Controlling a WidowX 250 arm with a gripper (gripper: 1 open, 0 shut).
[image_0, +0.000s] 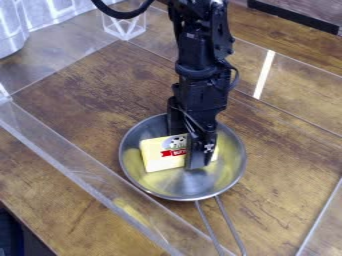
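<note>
My black gripper (190, 140) reaches down into a metal pan (150, 180) with a long wire handle toward the front right. A pale yellow box (163, 158) with a red label, like a butter package, lies in the pan under and between my fingers. Part of the box is hidden by the gripper, and I cannot tell whether the fingers are closed on it.
The wooden table (80, 90) is clear to the left and right of the pan. Clear plastic edging runs along the front left, and a small clear container (123, 25) stands at the back left.
</note>
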